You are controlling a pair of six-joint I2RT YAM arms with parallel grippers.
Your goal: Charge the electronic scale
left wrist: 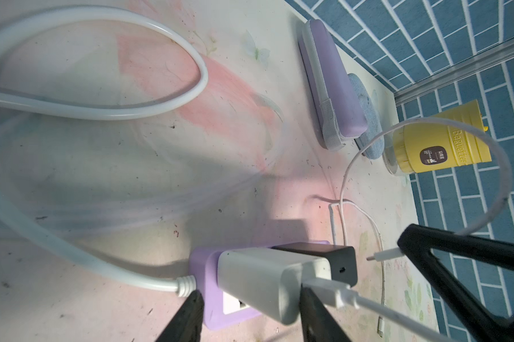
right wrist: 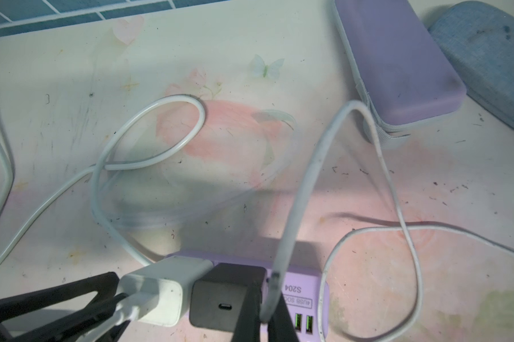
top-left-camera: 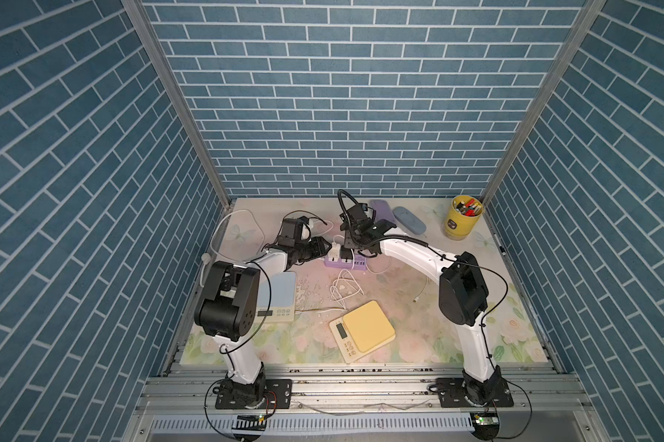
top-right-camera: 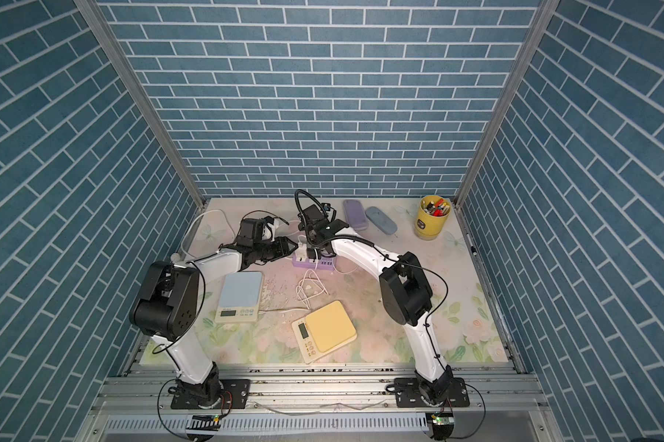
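A lavender power strip (right wrist: 291,299) carries a white adapter (left wrist: 262,279), with a cable plugged into it, and a black adapter (right wrist: 225,290) with an exposed port. My left gripper is part open at the white adapter, fingers either side low in its view. My right gripper is shut on a white charging cable above the black adapter; its connector (left wrist: 385,254) shows in the left wrist view. A blue scale (top-right-camera: 239,291) and a yellow scale (top-right-camera: 330,324) lie on the front of the table.
Lavender case (right wrist: 399,62), blue case (right wrist: 479,62) and yellow cup (top-right-camera: 427,221) stand at the back right. Loose cables loop round the strip. The table's right front is mostly clear.
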